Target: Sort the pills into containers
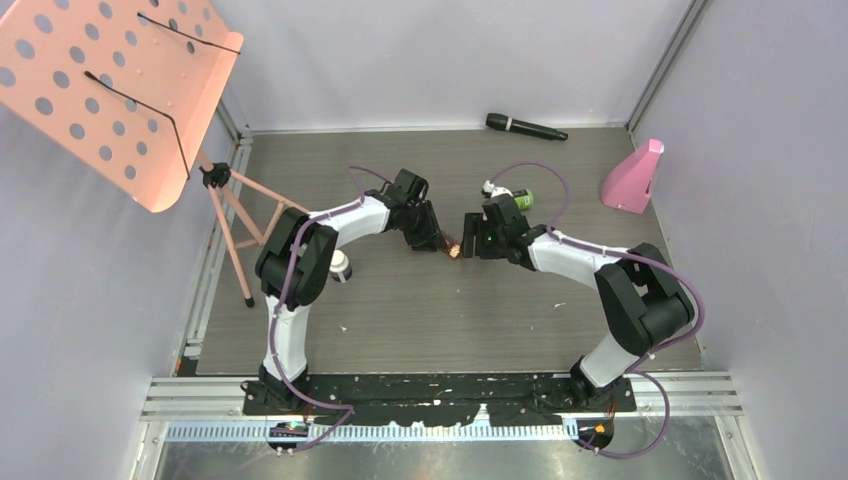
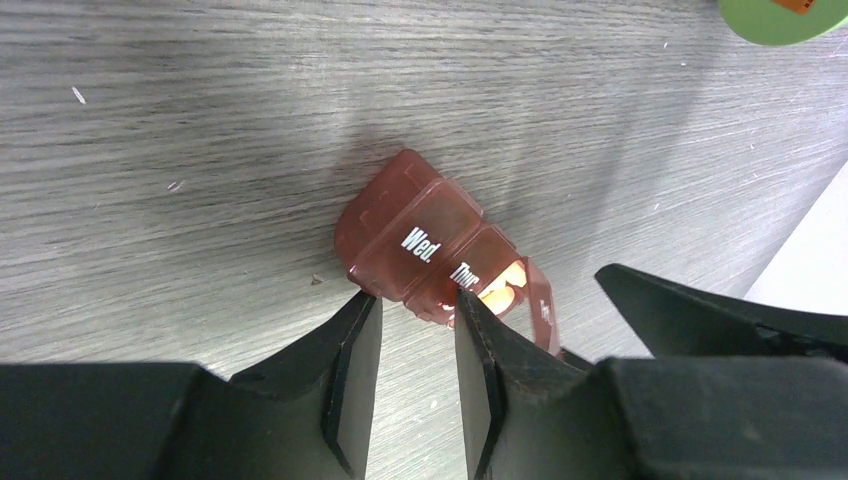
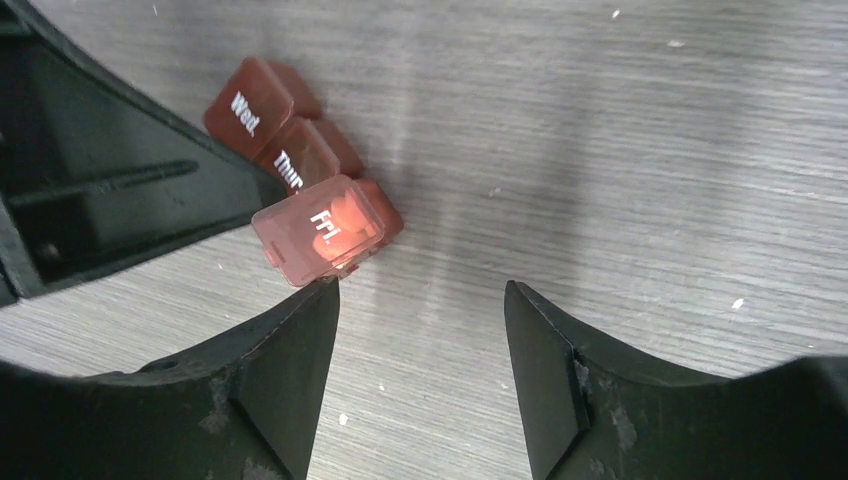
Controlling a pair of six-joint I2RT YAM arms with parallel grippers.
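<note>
A translucent brown pill box (image 2: 408, 235), its lids marked Wed, Thu and Fri, lies on the table. Orange pills (image 2: 505, 285) show at its Fri end, where the lid (image 2: 541, 305) appears lifted. Close against the box, my left gripper is part open; its fingertips overlap the box's near edge, and whether they touch it I cannot tell. My right gripper stands open just right of the Fri end (image 3: 330, 228), only bare table between its fingers. A green container (image 1: 523, 199) lies behind the right gripper, and a white jar (image 1: 341, 266) stands beside the left arm.
A black microphone (image 1: 526, 127) lies at the back edge, and a pink wedge-shaped object (image 1: 632, 178) stands at the back right. An orange music stand (image 1: 120, 90) leans over the left side. The table's front middle is clear.
</note>
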